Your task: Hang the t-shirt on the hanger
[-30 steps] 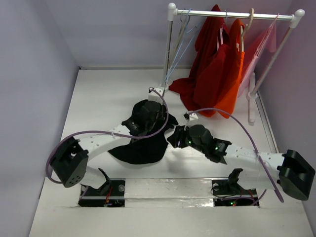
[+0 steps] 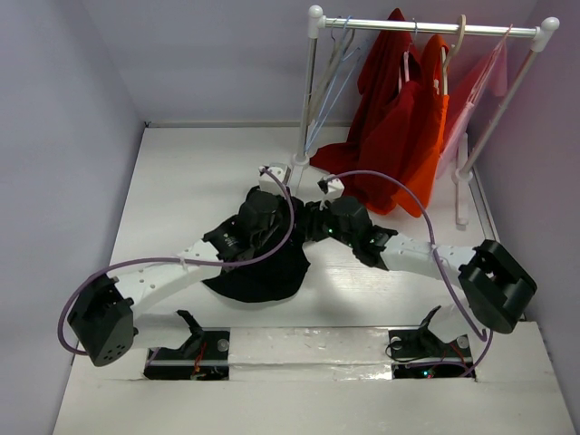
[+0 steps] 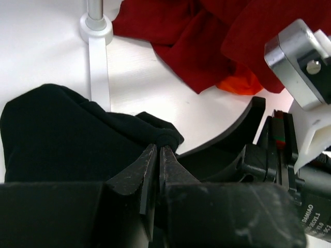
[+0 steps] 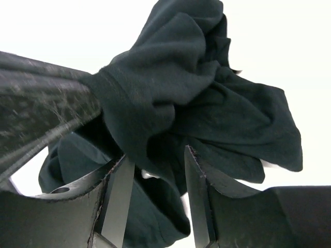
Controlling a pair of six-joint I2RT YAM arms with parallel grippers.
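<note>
The black t shirt (image 2: 263, 279) lies crumpled on the table, largely under my left arm in the top view. In the left wrist view my left gripper is shut at the edge of a raised fold of the shirt (image 3: 72, 137), the cloth gathering at its fingertips. My right gripper stands part open close by, its fingers (image 4: 118, 194) on either side of a hanging strip of the dark cloth (image 4: 165, 194). A left gripper finger (image 4: 46, 98) reaches into the right wrist view, meeting the bunched cloth. Several hangers (image 2: 332, 86) hang at the rack's left end.
A white rack (image 2: 435, 27) stands at the back, holding a red garment (image 2: 390, 136), an orange one (image 2: 426, 145) and a pink one (image 2: 476, 91). Its left foot (image 3: 98, 72) is close beyond the shirt. Bare table lies to the left and front right.
My right gripper has moved left and away from the front, up to the shirt by my left gripper. The left arm has shifted slightly left.
</note>
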